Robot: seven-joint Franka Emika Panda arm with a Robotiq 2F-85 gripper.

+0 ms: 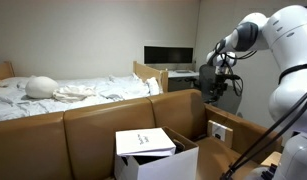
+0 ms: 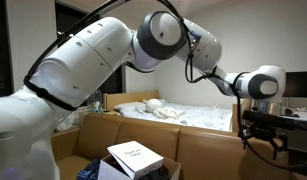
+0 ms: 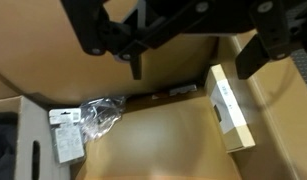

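My gripper stands open high above the brown sofa in the wrist view, its two dark fingers wide apart with nothing between them. In exterior view 1 the gripper hangs at the right, past the sofa's back edge in the picture. Exterior view 2 has the gripper at the right with its fingers pointing down. A small white and tan box leans by the sofa's corner, below and right of the gap. Left of it lie a clear plastic bag and a grey-white package.
An open white carton sits on the sofa with a white book or box across its top. The sofa back forms a raised edge, with a bed behind it. Part of the seat is bare.
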